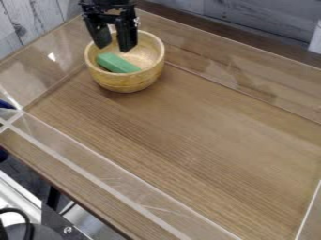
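Observation:
A tan round bowl (131, 80) sits on the wooden table toward the upper left of the camera view. A small green block (116, 63) lies inside it, toward the left. The dark gripper (114, 42) is over the bowl's back left part, just above the block, with its two fingers spread open and nothing visible between them.
The wooden table (201, 141) is mostly clear to the right and in front of the bowl. Translucent strips cross its left front. A dark cable (13, 212) lies at the lower left corner. A white object (313, 33) is at the upper right edge.

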